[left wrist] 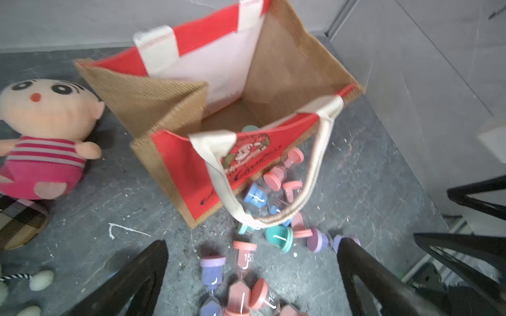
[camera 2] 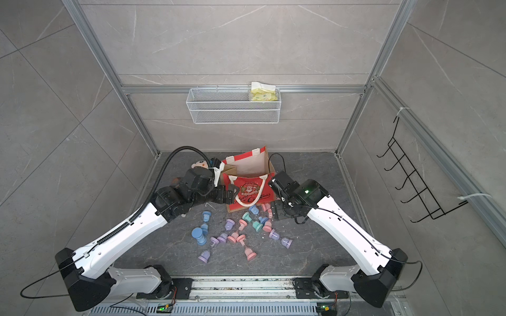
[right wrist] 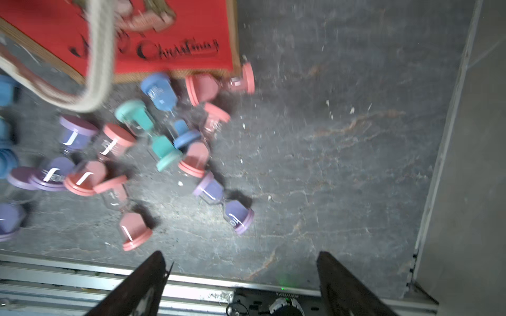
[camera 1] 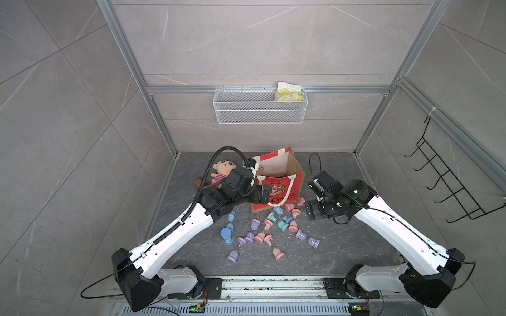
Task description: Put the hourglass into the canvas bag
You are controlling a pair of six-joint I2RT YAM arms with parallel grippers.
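The red canvas bag stands on the dark floor with its mouth spread wide; the left wrist view looks into the bag, where a bit of a green hourglass shows at the bottom. Several hourglasses lie in front, among them a pink hourglass, a lavender hourglass and a blue hourglass. My left gripper is open before the bag, nothing between its fingers. My right gripper, also open and empty, hangs above the floor at the bag's right front.
A doll sits left of the bag. On the back wall hangs a white wire basket holding a yellow packet. A black hook rack is on the right wall. The floor right of the hourglasses is clear.
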